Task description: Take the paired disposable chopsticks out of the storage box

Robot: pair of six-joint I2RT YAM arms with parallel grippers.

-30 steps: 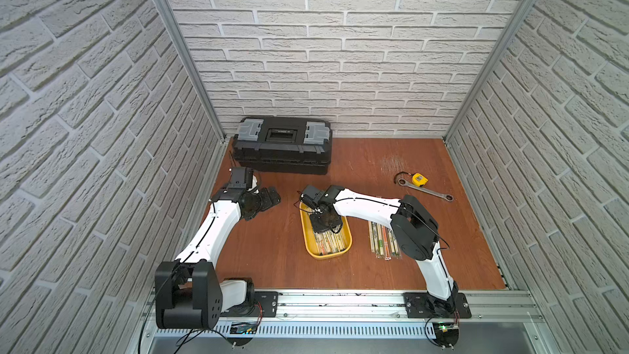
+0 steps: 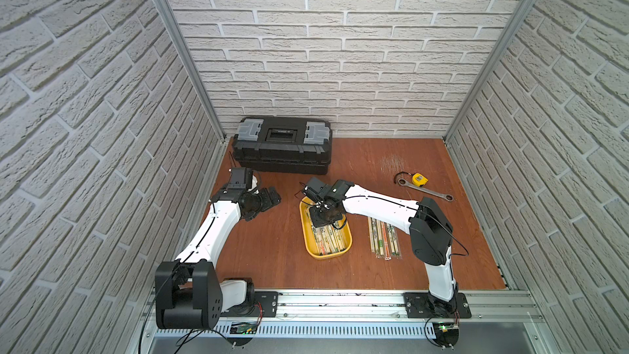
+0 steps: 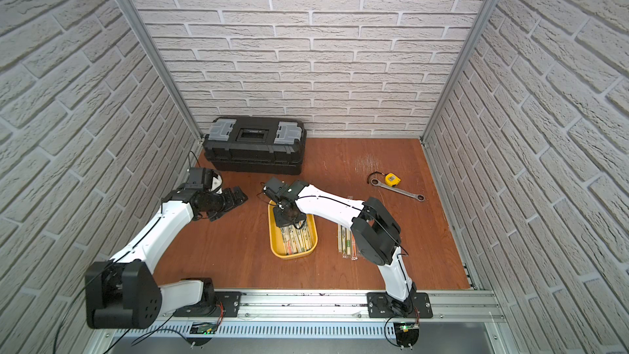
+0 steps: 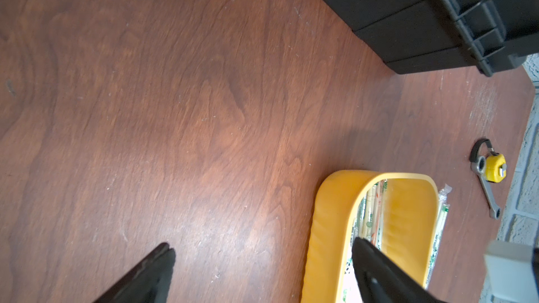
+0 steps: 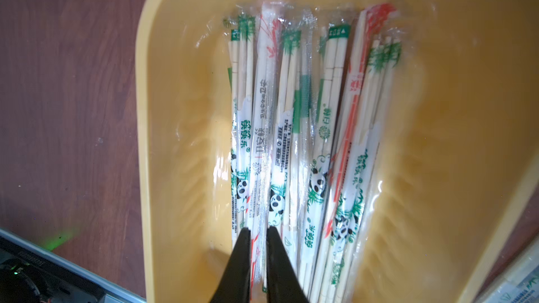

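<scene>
The yellow storage box [image 2: 348, 251] stands at mid-table with several wrapped chopstick pairs [image 5: 317, 190] lying side by side inside. My right gripper is over these pairs, its fingertips a narrow gap apart. A white pair with red print [image 5: 261, 112] runs into the gap between the fingers; whether they grip it cannot be told. In the top views the right wrist covers the box's far part and hides the fingertips. To the box's left, above bare table, my left gripper is open with nothing between its fingers.
More wrapped chopsticks [image 2: 384, 239] lie in a row right of the box. A black toolbox [image 2: 281, 150] stands at the back left. A wrench [image 2: 426, 189] and yellow tape measure [image 2: 419, 179] lie at the back right. The table's left front is clear.
The left arm and the box have stayed put.
</scene>
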